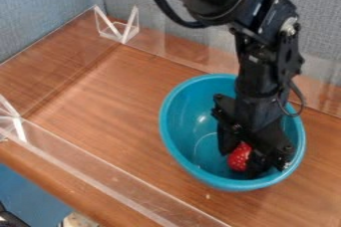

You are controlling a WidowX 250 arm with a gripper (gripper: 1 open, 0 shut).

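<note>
My black gripper (250, 146) reaches down into the teal bowl (184, 129) on the right of the wooden table. It is shut on a small red object (240, 156), which sits low inside the bowl near its front right and is largely covered by the fingers.
The table (94, 92) is clear to the left of the bowl. Clear plastic edges (118, 26) run along the back and the left front. Grey padded walls stand behind, and a blue surface shows below the table at the lower left.
</note>
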